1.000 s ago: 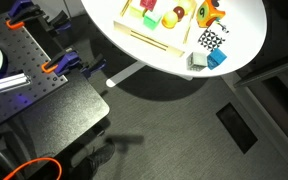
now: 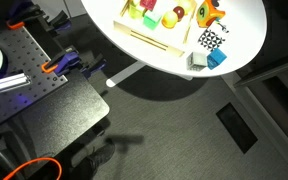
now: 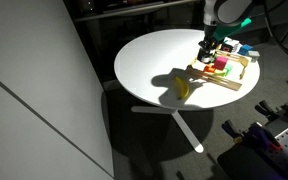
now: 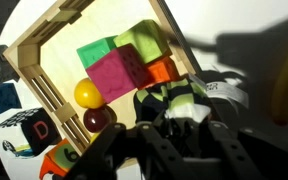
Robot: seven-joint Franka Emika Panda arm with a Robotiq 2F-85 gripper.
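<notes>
In the wrist view my gripper is shut on a dark, crinkled item with green and pale stripes (image 4: 187, 98). The item hangs over one side of the wooden tray (image 4: 50, 85); whether it touches the tray is hard to tell. Exterior view 2 has the gripper (image 3: 207, 52) low over the tray's far left part. Inside the tray lie a pink cube (image 4: 117, 74), a yellow-green cube (image 4: 144, 40), an orange block (image 4: 162, 71), a yellow ball (image 4: 87, 93) and a dark red ball (image 4: 96, 120). Exterior view 1 does not include the gripper.
A yellow banana (image 3: 182, 88) lies on the white round table (image 3: 149, 48), left of the tray. Outside the tray sit a blue cube (image 2: 217, 57), a grey cube (image 2: 196, 61), a checkered cube (image 2: 212, 38) and an orange toy (image 2: 210, 13). The table's left half is mostly clear.
</notes>
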